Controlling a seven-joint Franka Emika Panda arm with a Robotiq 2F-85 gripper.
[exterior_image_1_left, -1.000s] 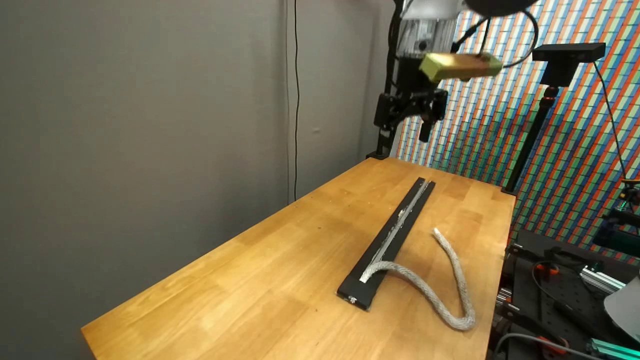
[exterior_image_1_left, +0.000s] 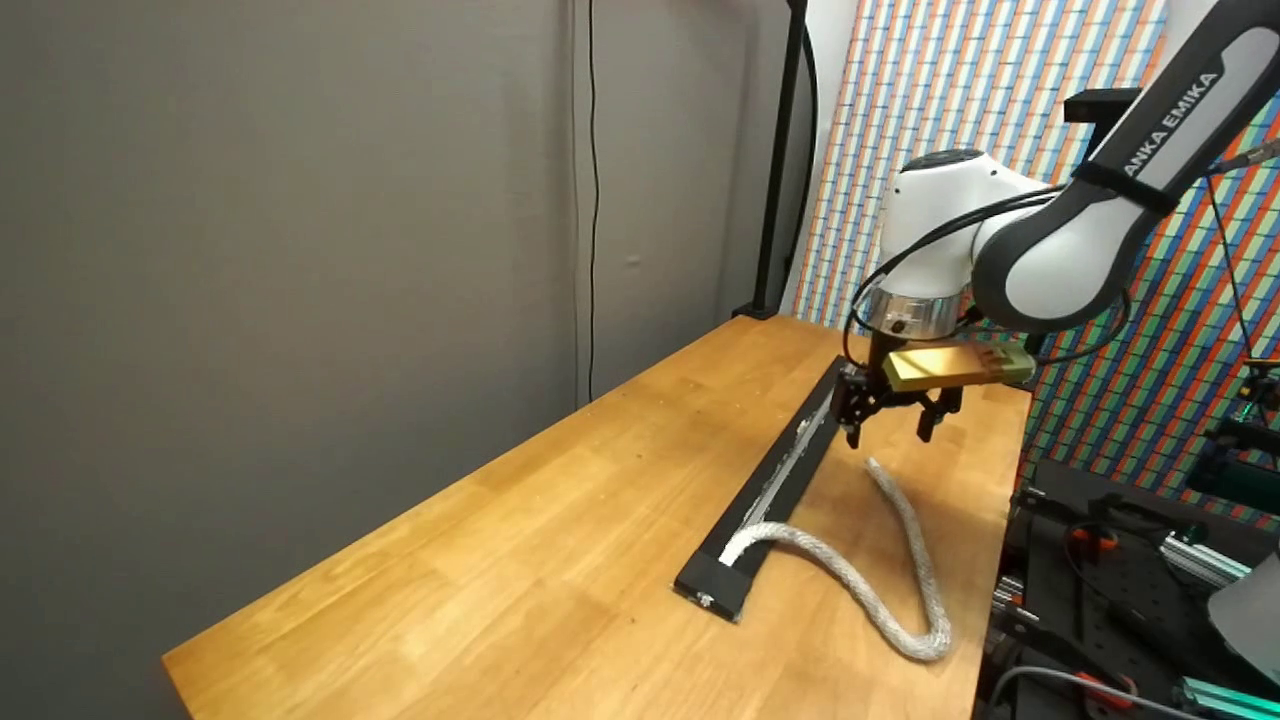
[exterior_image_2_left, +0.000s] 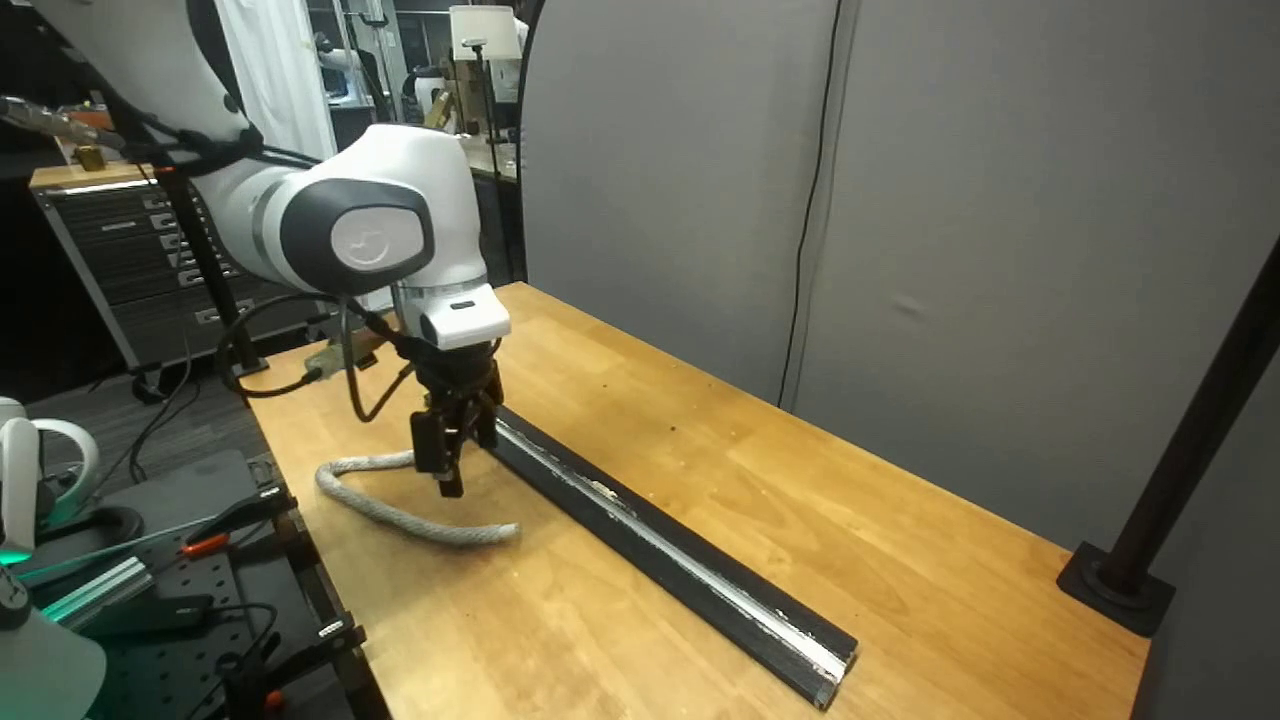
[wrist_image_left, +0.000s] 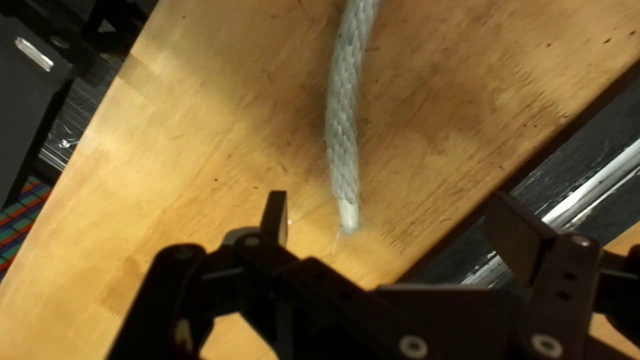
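A grey braided rope (exterior_image_1_left: 854, 583) lies in a U-shaped bend on the table. One end rests on the nearer end of a black grooved bar (exterior_image_1_left: 768, 486) in exterior view 1; the other lies free on the wood. Above and near that free end hangs my gripper (exterior_image_1_left: 889, 432), open and empty, its fingers pointing down. Looking from the wrist, the rope's pale tip (wrist_image_left: 348, 219) appears between the spread fingers, apart from both. In exterior view 2 the gripper (exterior_image_2_left: 468, 460) hides the rope end at the bar, while the free end (exterior_image_2_left: 510, 532) shows.
The bar's pale groove (exterior_image_2_left: 672, 557) runs along its length, with chipped white patches. Wide bare wood (exterior_image_1_left: 480, 588) lies left of the bar in exterior view 1. A black post (exterior_image_2_left: 1128, 564) stands at a table corner; a tool-laden side cart (exterior_image_2_left: 180, 576) adjoins the edge.
My gripper has come down from high above the table's far end, toward the near side, to just above the rope's free end. Rope and bar have not moved.
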